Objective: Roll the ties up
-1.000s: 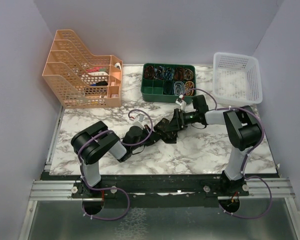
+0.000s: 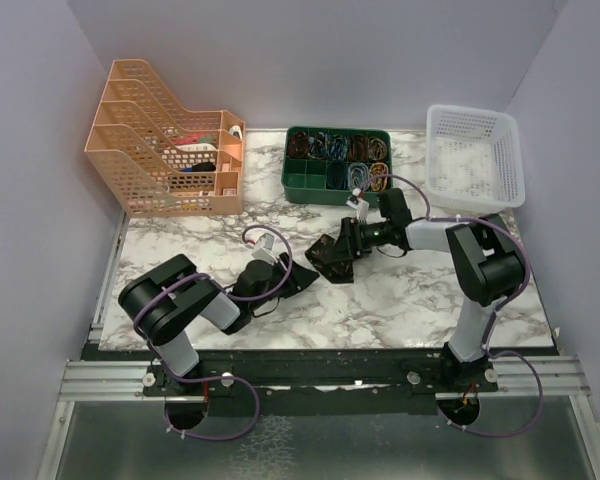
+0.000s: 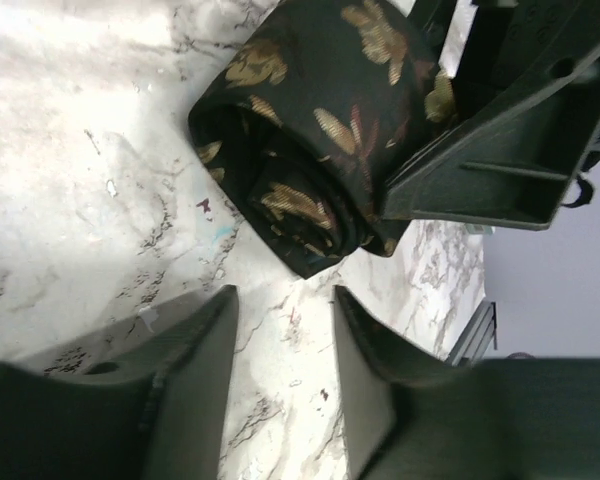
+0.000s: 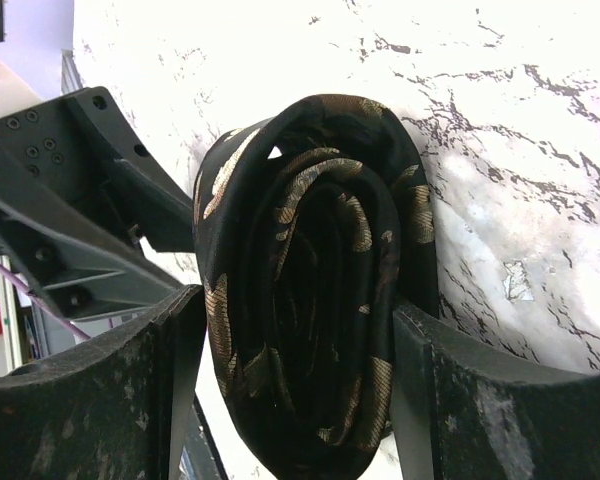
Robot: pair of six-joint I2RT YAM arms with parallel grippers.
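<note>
A black tie with gold leaf pattern (image 2: 327, 262) lies loosely rolled on the marble table. The right wrist view shows its coiled loops (image 4: 310, 280) between the fingers of my right gripper, which are parted around it; whether they grip it firmly is unclear. My left gripper is open just left of the tie, with bare table between its fingers; in the top view it (image 2: 298, 278) sits low over the table.
A green divided box (image 2: 305, 180) of rolled items is at the back center. An orange slotted rack (image 2: 130, 150) is at back left, an empty white basket (image 2: 474, 160) at back right. The front and left table areas are clear.
My left gripper has pulled back leftward, away from the tie. The right gripper has stayed at the tie with only slight movement.
</note>
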